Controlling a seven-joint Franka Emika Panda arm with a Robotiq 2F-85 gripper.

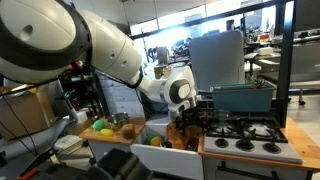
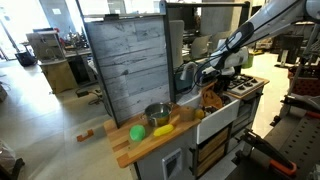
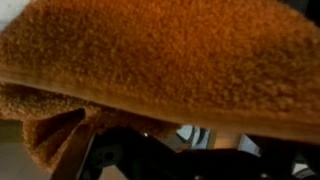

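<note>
An orange-brown towel (image 1: 178, 132) hangs in and over the white sink (image 1: 160, 158), and the same towel (image 2: 211, 98) shows in exterior view 2. Its fuzzy cloth (image 3: 165, 60) fills most of the wrist view, very close to the camera. My gripper (image 1: 191, 122) is down at the towel, beside the stove. Dark gripper parts (image 3: 110, 152) show along the bottom of the wrist view, under the cloth's edge. The fingers stand open. Cloth hides much of the fingertips, so whether any of it lies between them cannot be seen.
A stove (image 1: 250, 140) with black grates stands right of the sink, a blue-green box (image 1: 241, 98) behind it. Left of the sink, a metal pot (image 2: 158, 115), a yellow item (image 2: 166, 131) and a green one (image 2: 137, 131) sit on the wooden counter (image 2: 130, 152).
</note>
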